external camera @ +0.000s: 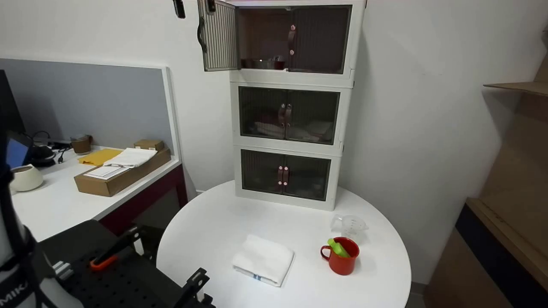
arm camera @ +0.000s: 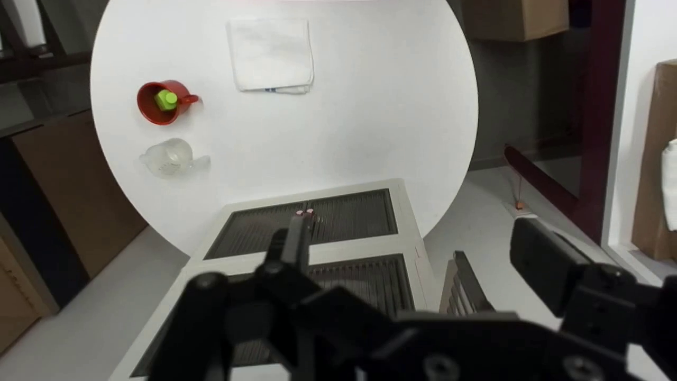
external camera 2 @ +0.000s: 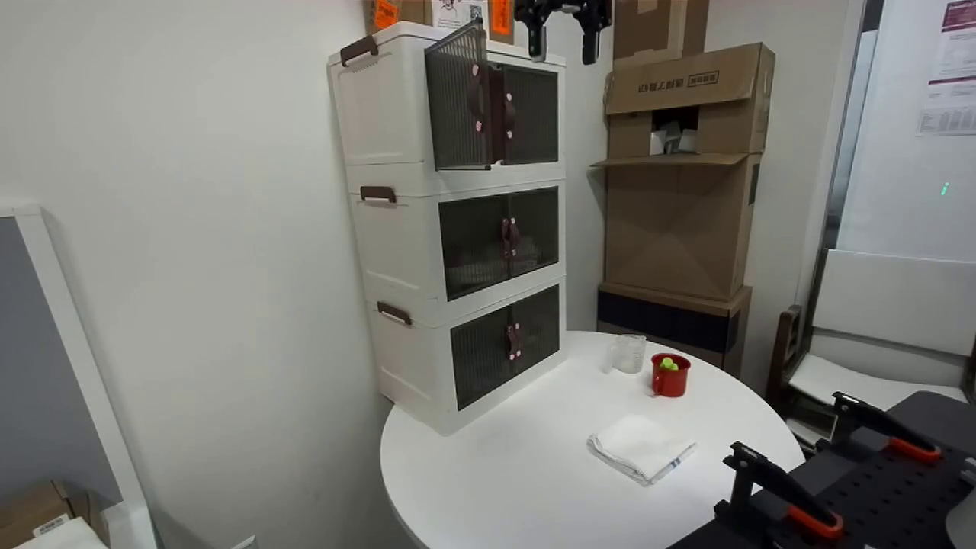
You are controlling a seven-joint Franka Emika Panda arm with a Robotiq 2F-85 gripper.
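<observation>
My gripper (external camera 2: pixel 564 47) is open near the top of the cabinet, nothing held between its fingers. In exterior view 1 one finger (external camera: pixel 178 8) hangs left of the open door (external camera: pixel 221 38), and the other overlaps the door's top. The wrist view shows the door's slatted edge (arm camera: pixel 466 286) between the spread fingers; whether they touch it cannot be told. The white cabinet (external camera: pixel 287 77) has three tiers. Its top left door stands swung out, with a metal bowl (external camera: pixel 262 64) inside. The middle doors (external camera: pixel 262 113) and bottom doors (external camera: pixel 259 169) are closed.
On the round table (external camera: pixel 205 236) lie a folded white towel (external camera: pixel 263 259), a red mug (external camera: pixel 341 264) with a green item inside, and a clear measuring cup (external camera: pixel 353 225). Cardboard boxes (external camera 2: pixel 677 219) stand right of the cabinet. Much of the table is bare.
</observation>
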